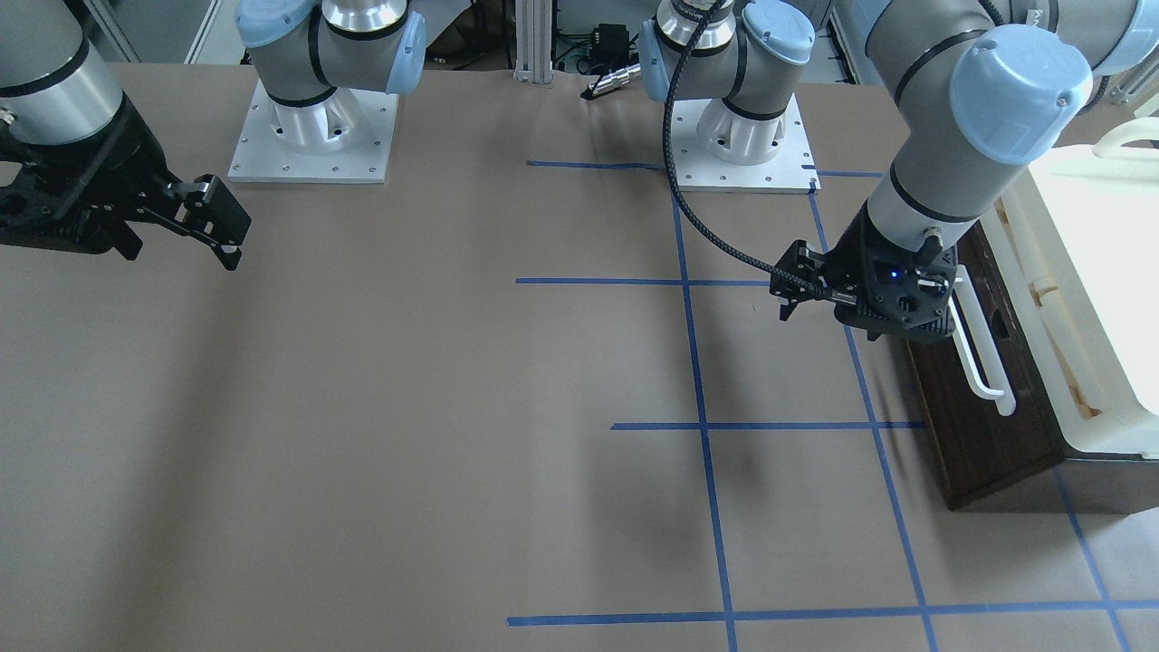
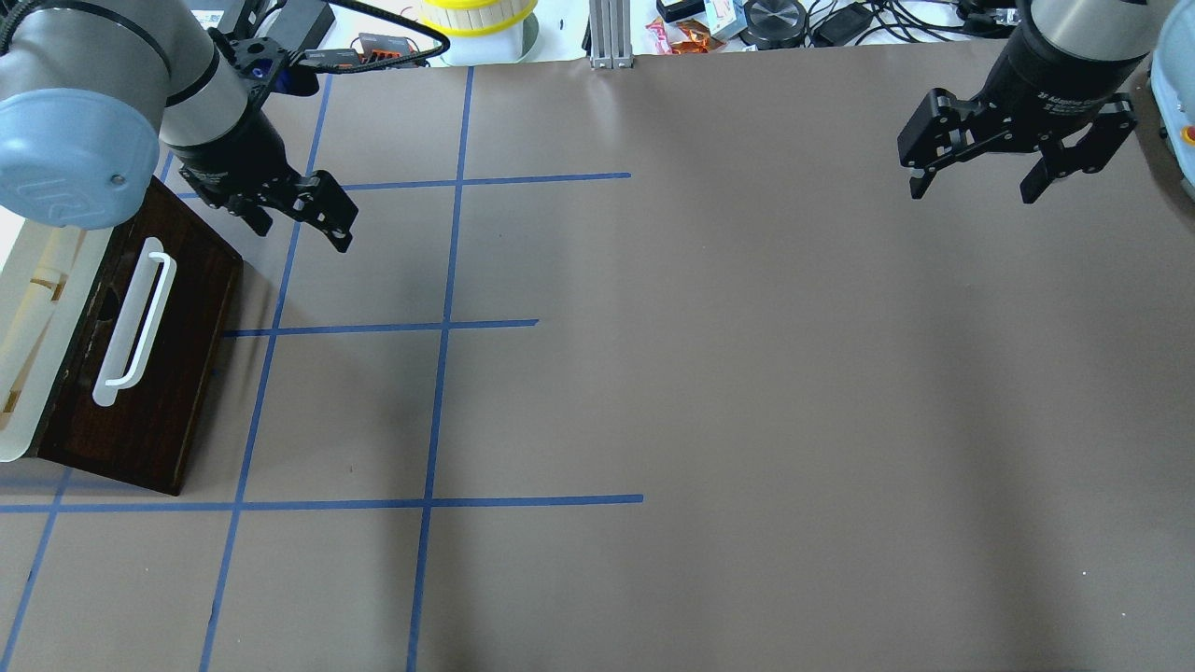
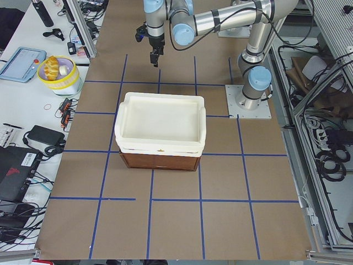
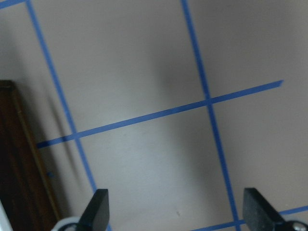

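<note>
My gripper (image 2: 302, 241) hangs open above the floor beside a dark wooden box (image 2: 168, 392) that has a white handle (image 2: 140, 325) on its face and a cream plastic top (image 3: 160, 121). In the left wrist view the two fingertips sit at the lower edge with bare taped floor between them; part of the box shows at the left. In the front view the gripper is just above and left of the handle (image 1: 978, 337).
A second arm's gripper (image 2: 1008, 146) stands at the far side. The middle of the taped floor (image 2: 717, 358) is clear. A cable (image 1: 706, 228) runs along my arm.
</note>
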